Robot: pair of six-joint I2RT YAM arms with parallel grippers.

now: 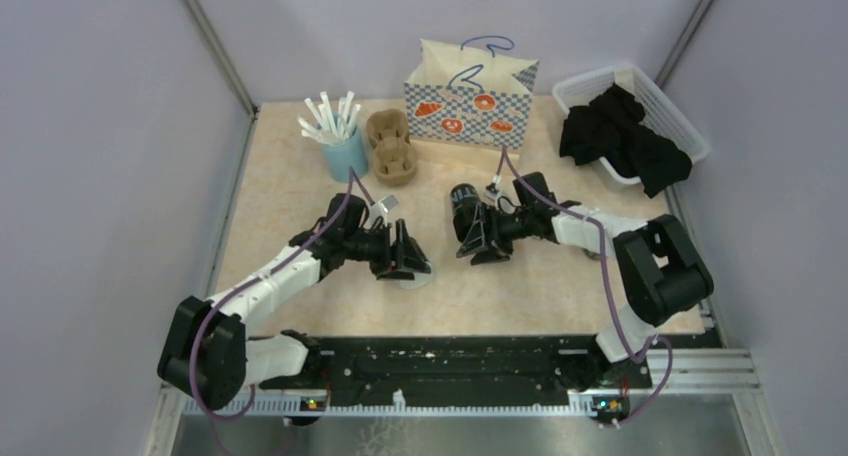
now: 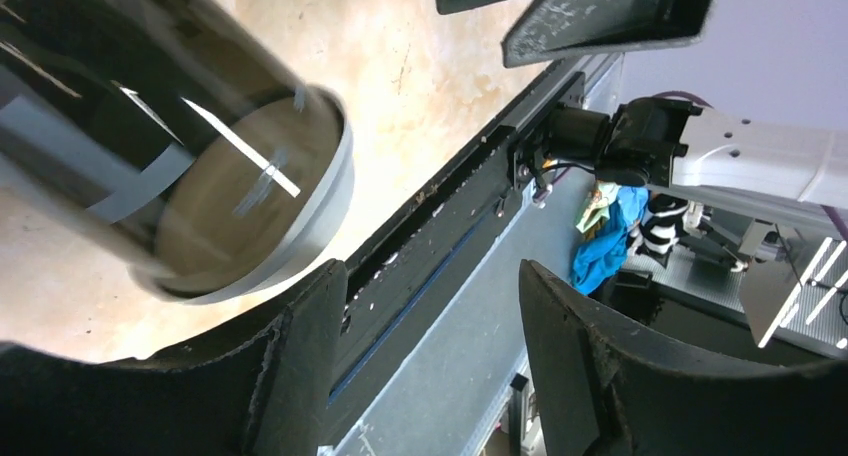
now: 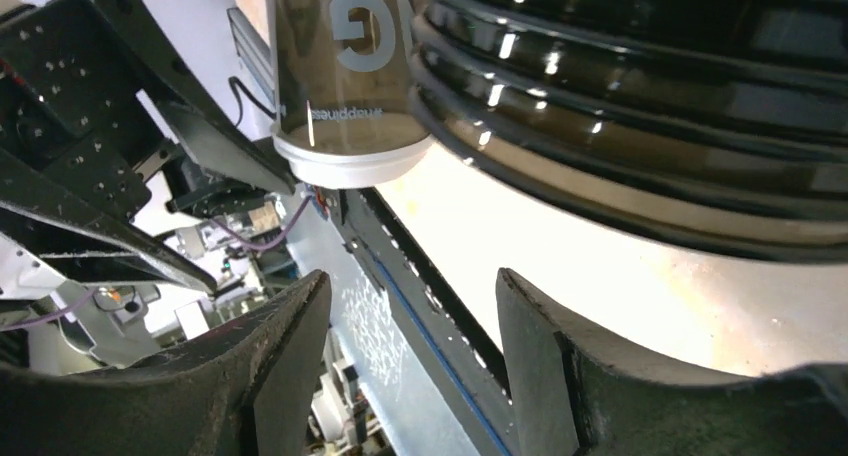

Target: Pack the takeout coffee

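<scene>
A clear, brownish cup has a white end and pale lettering. From above, its white end is partly covered by my left gripper. That gripper's fingers stand apart, with only the table edge and background visible between them in the left wrist view; the cup is off to one side there. My right gripper is open and empty, near the front of a dark, ribbed stack of cups. That stack fills the upper right of the right wrist view.
At the back are a patterned paper bag with blue handles, a brown cup carrier and a blue holder of white straws. A white basket with black cloth stands back right. The front left of the table is clear.
</scene>
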